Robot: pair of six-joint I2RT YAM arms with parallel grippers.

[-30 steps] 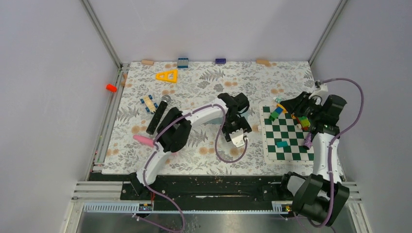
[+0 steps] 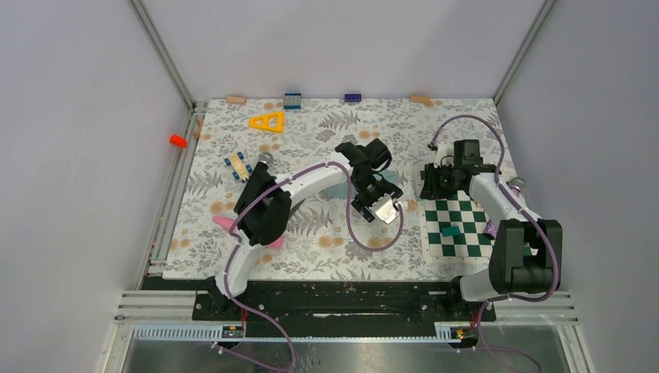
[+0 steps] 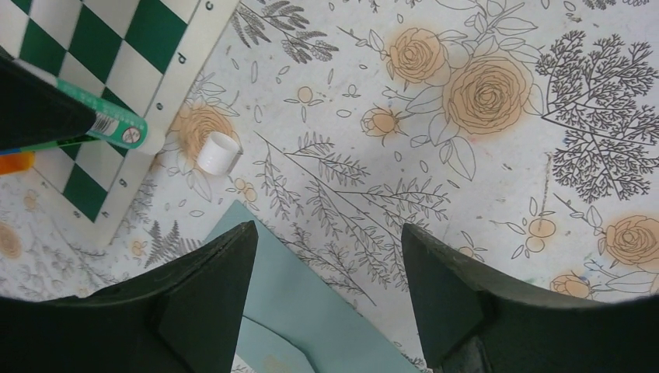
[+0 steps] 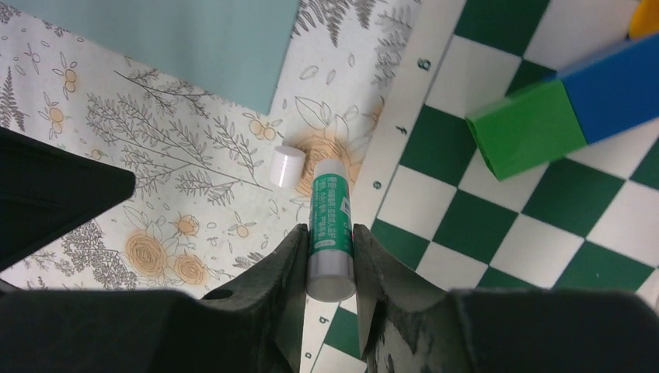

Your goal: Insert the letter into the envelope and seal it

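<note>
A pale teal envelope (image 2: 339,191) lies flat mid-table, mostly under my left arm in the top view; its curved flap edge shows in the left wrist view on the envelope (image 3: 311,284). No separate letter can be made out. A green glue stick (image 4: 331,210) with a white end is gripped by my right gripper, over the checkerboard's left edge. Near the envelope's corner a small white cap (image 4: 287,166) sits on the tablecloth. My left gripper is open above the envelope's edge, nothing between its fingers.
A green-and-white checkerboard (image 2: 458,250) lies at the right, with a green block (image 4: 528,128) and a blue block (image 4: 618,89) on it. A yellow frame (image 2: 266,122) is far left. Flowered tablecloth in front of the envelope is clear.
My right gripper has come left and forward from the right side to the checkerboard's left edge. The left arm shifted slightly left.
</note>
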